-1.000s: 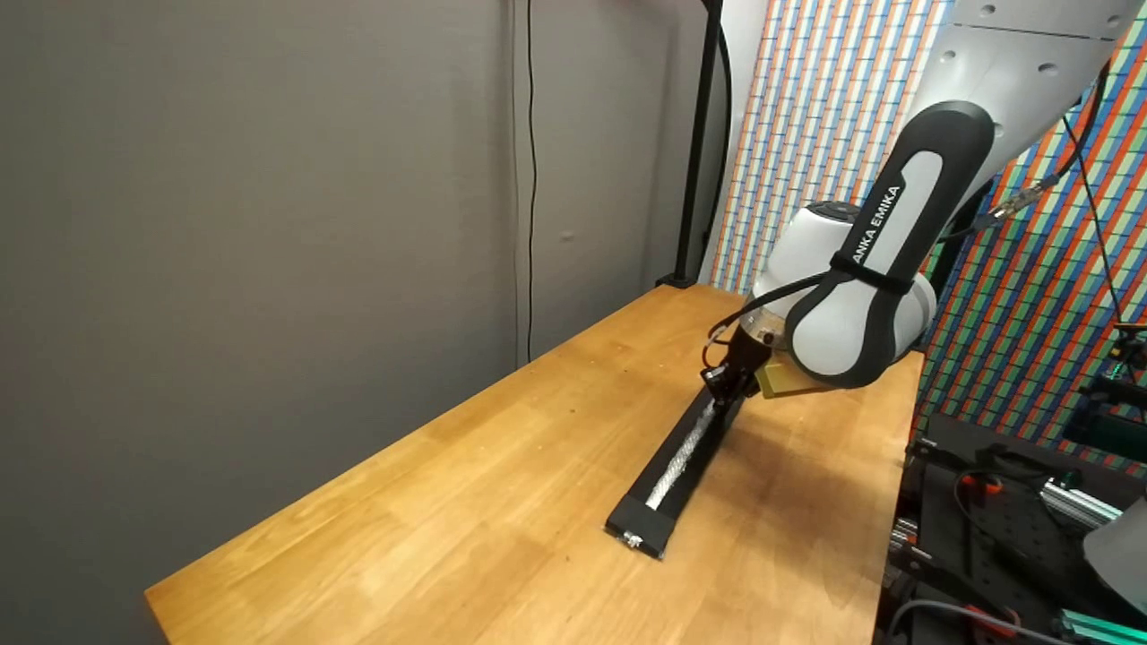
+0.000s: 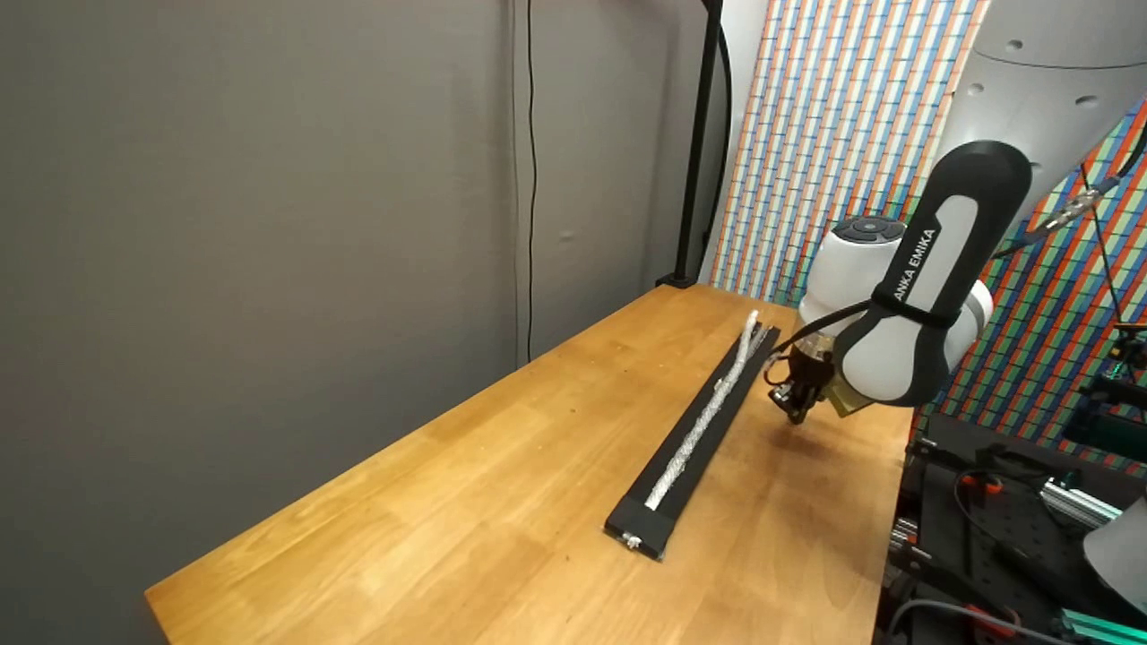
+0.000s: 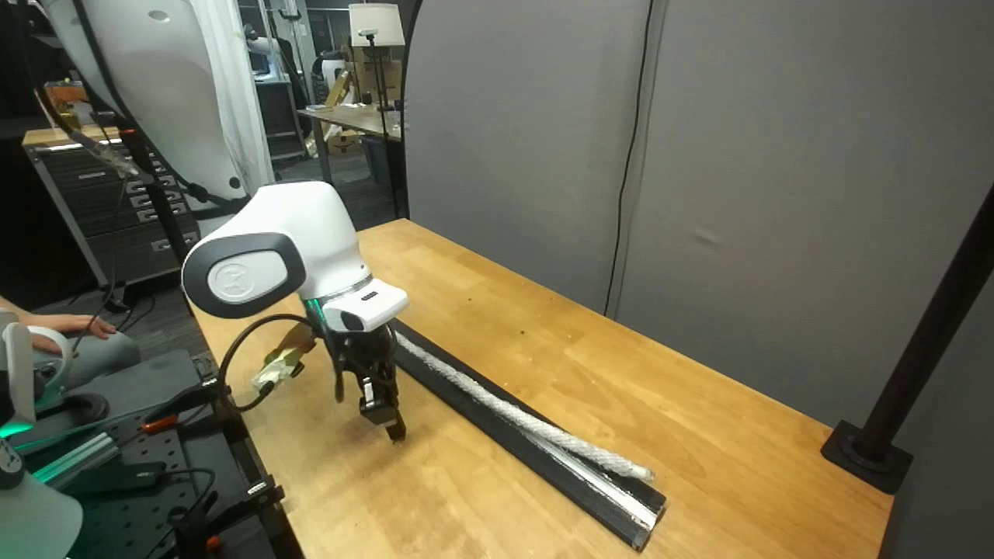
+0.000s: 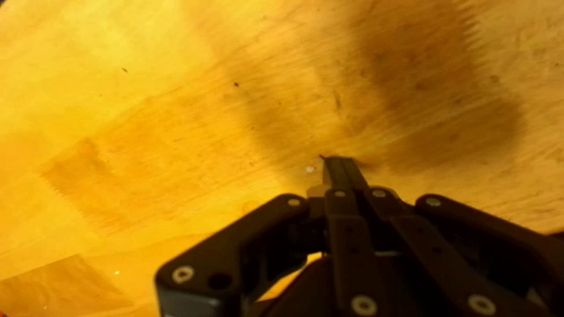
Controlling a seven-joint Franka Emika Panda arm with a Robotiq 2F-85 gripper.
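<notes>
A long black channel (image 2: 619, 514) lies across the wooden table, with a white braided rope (image 2: 699, 430) along it. In exterior view 2 the near end of the rope (image 3: 615, 462) rests to one side, and a bare shiny strip of the channel (image 3: 596, 477) shows beside it. My gripper (image 3: 395, 433) is low over the table, beside the channel and apart from it. The wrist view has the gripper shut, its fingertips together and nothing visible between them. Only bare wood lies under the tips there; neither rope nor channel appears in that view.
The wooden table (image 2: 430, 505) is clear to the left of the channel. A black pole on a square base (image 3: 867, 456) stands at the table's edge, by the grey wall panels (image 3: 792, 186). Dark equipment (image 2: 1000, 516) sits beyond the table's right side.
My arm has moved off the channel to the right, as seen in exterior view 1, and lower. The far part of the channel and rope, previously covered by the gripper, is now visible.
</notes>
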